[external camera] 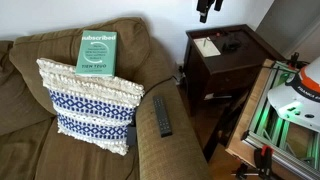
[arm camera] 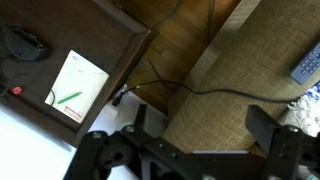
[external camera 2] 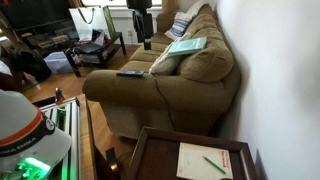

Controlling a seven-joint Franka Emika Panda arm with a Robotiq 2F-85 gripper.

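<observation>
My gripper hangs high in the wrist view, its two black fingers wide apart with the side table, the wooden floor and the sofa arm beneath. In the second exterior view the gripper [external camera 2: 147,42] is high over the sofa, clear of everything. A dark remote [external camera: 162,117] lies on the sofa arm, at the right edge of the wrist view. The teal book [external camera: 97,53] leans on top of a white and blue pillow [external camera: 92,108]. On the side table [external camera 2: 148,160], a white notepad [arm camera: 79,87] carries a green pen [arm camera: 69,97].
A black cable [arm camera: 235,93] runs from the side table across the sofa arm. A black object [arm camera: 25,44] sits near the notepad. The wall [external camera 2: 285,70] borders the sofa. Wooden floor [arm camera: 170,55] shows between sofa and side table.
</observation>
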